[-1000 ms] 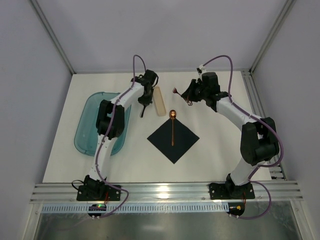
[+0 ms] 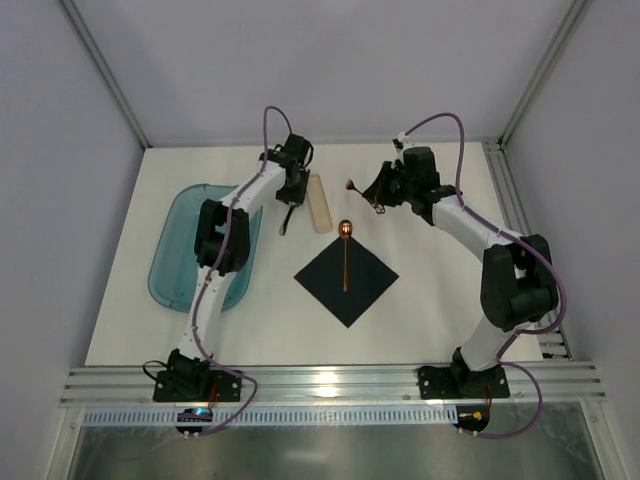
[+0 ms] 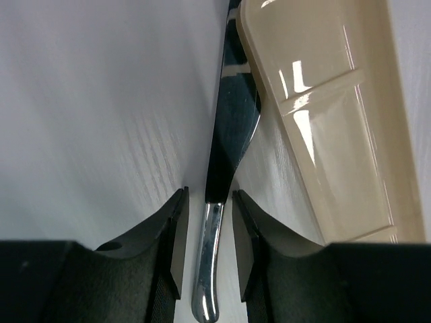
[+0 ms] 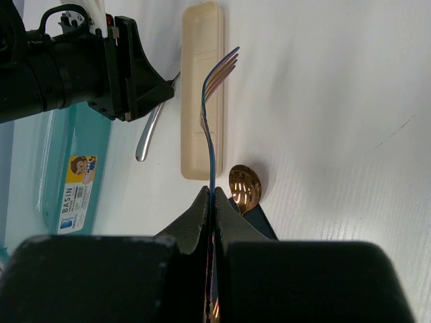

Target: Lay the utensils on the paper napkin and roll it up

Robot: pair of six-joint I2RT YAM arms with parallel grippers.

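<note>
A black napkin [image 2: 322, 288] lies turned like a diamond on the white table. Across it rests a copper-coloured spoon [image 2: 346, 255], its bowl past the upper corner. My right gripper is shut on a fork [image 4: 211, 151], whose tines point away from the fingers above the table. A shiny knife [image 3: 225, 134] lies on the table beside the beige tray. Over this knife, my left gripper stands open, its fingers on either side of it with gaps showing. Whether the fingertips touch the table cannot be told.
The narrow beige tray [image 2: 319, 205] stands empty, close against the knife's right side in the left wrist view. A teal bin [image 2: 170, 250] occupies the table's left. The table's right side is clear below the right arm.
The left gripper has shifted slightly, moving a little left in the top view while staying around the knife's place. The right arm, fork, spoon and napkin look unmoved.
</note>
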